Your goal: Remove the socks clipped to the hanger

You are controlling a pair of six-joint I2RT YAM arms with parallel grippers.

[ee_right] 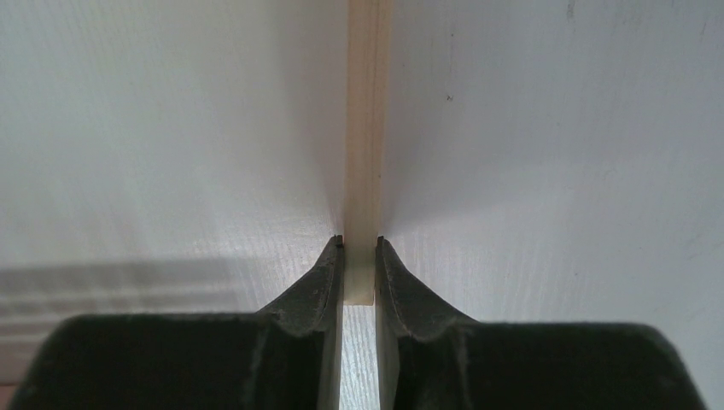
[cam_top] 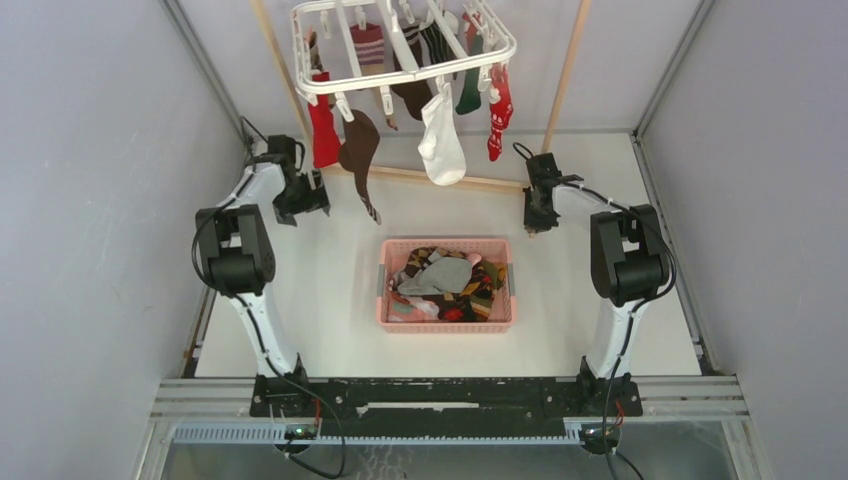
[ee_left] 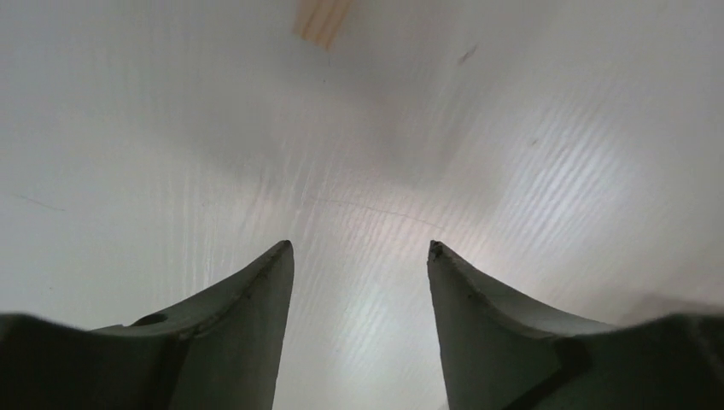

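A white clip hanger [cam_top: 405,70] carries several hanging socks at the top of the top view, among them a white sock [cam_top: 442,140], a brown sock [cam_top: 360,150] and a red patterned sock [cam_top: 500,110]. My left gripper is over bare white board at the left, fingers apart with nothing between them; a wooden stick end [ee_left: 322,19] lies ahead of it. My right gripper is shut on the end of a wooden stick [ee_right: 365,128], right of the basket.
A pink basket [cam_top: 445,328] with a pile of socks stands in the middle of the board [cam_top: 340,290]. A wooden bar [cam_top: 435,179] runs along the back. Board either side of the basket is mostly clear.
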